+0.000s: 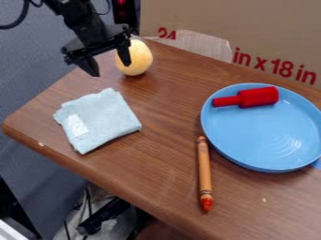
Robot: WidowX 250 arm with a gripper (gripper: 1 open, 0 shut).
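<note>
My black gripper (109,54) hangs open at the top left, just left of and over a pale yellow ball (135,60) near the back of the wooden table. Nothing shows between its fingers. A folded light-blue cloth (98,122) lies at the table's left. A blue plate (261,141) on the right holds a red rolling pin-like object (246,97). An orange crayon (205,173) lies beside the plate.
A cardboard box (232,33) stands along the back edge. The table (145,173) has bare wood at the front middle and between the cloth and the plate. Its left edge drops to the floor.
</note>
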